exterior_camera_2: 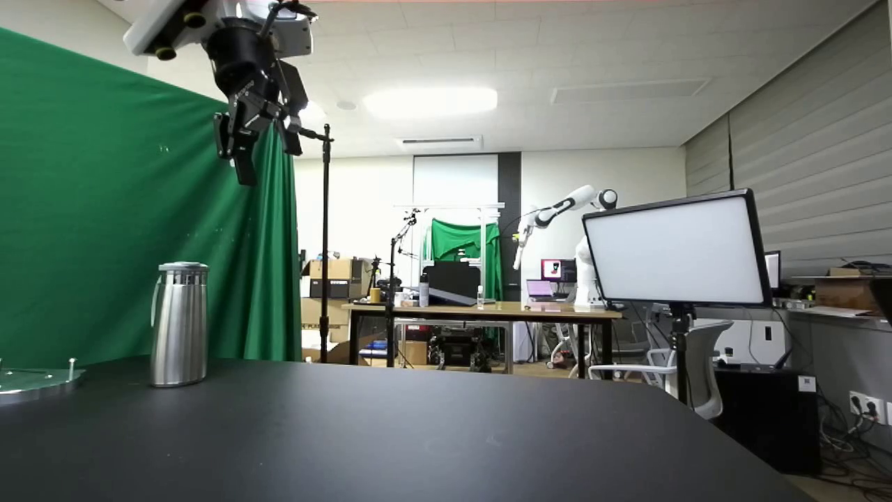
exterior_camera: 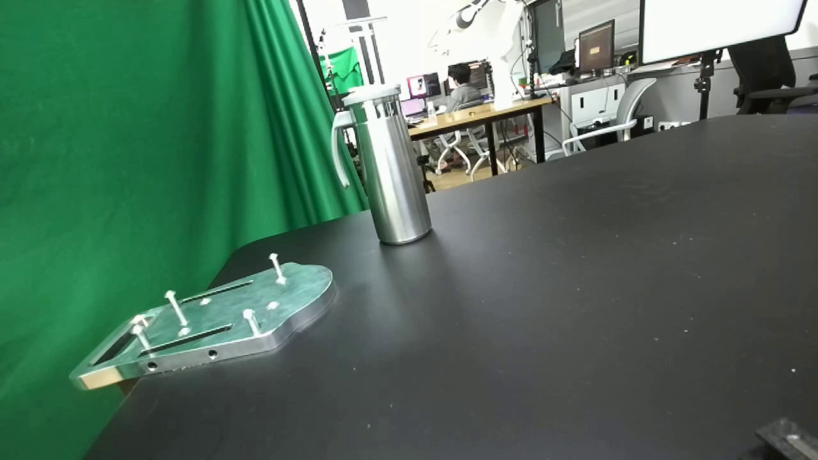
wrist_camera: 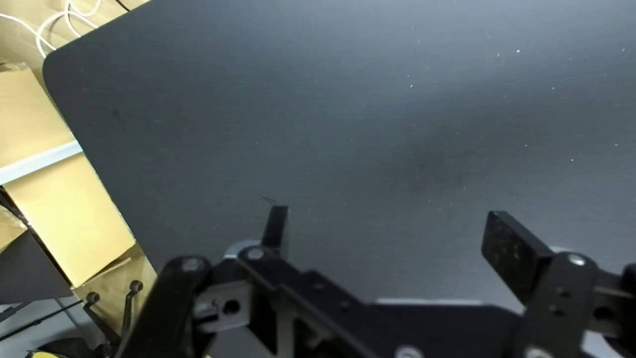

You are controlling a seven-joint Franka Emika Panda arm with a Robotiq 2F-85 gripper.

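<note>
A tall steel jug [exterior_camera: 399, 168] with a pale lid and a side handle stands upright toward the table's back left; the second exterior view shows the same jug [exterior_camera_2: 180, 326] at the left. High above the table hangs my gripper [exterior_camera_2: 265, 167], well clear of the jug. In the wrist view the gripper is open, its two fingers wide apart. Only the bare black tabletop [wrist_camera: 357, 131] shows between and beyond them. The jug is outside the wrist view.
A flat metal plate [exterior_camera: 230, 306] with several upright bolts lies at the table's left edge. Green curtain [exterior_camera: 115, 138] hangs behind it. The middle and right of the table are clear. Past one table edge are cardboard boxes [wrist_camera: 65, 221] on the floor.
</note>
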